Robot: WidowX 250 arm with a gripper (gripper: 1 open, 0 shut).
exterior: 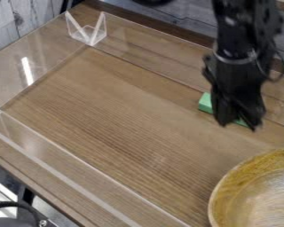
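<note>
My black gripper (pixel 237 113) hangs over the right side of the wooden table, blurred, its fingertips low and close together. A green object (pixel 209 102) lies behind it, partly hidden by the gripper; whether they touch I cannot tell. Nothing shows held between the fingers.
A large yellow bowl (pixel 257 191) fills the lower right corner. A clear plastic holder (pixel 88 28) stands at the back left. The left and middle of the table (pixel 109 115) are bare. A dark cable curves at the lower left edge.
</note>
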